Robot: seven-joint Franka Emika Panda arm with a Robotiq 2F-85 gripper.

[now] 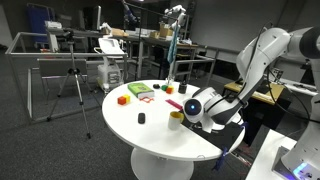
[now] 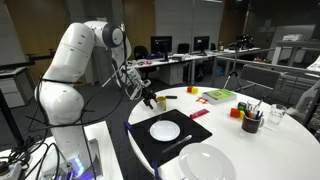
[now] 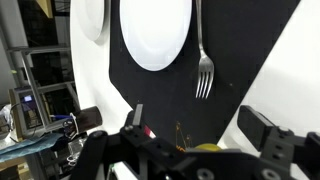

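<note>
A yellow mug point(image 1: 175, 120) stands upright on the white round table point(image 1: 130, 125). My gripper is open beside and above it, with nothing held. At the bottom of the wrist view, the yellow rim of the mug point(image 3: 208, 148) shows between the gripper's two dark sides; the rest is cut off. In that view a fork point(image 3: 204, 65) and a white plate point(image 3: 155, 32) lie on a black mat point(image 3: 235, 60). From the second exterior view, the mug point(image 2: 162, 99) appears close to the gripper.
A larger white plate point(image 2: 208, 162) lies beyond the mat. Toward the far side are a black pen holder point(image 2: 252, 118), small coloured blocks point(image 2: 237, 113) and a green box point(image 2: 220, 100). A black object point(image 1: 142, 118) stands alone on the table, with bare tabletop around it.
</note>
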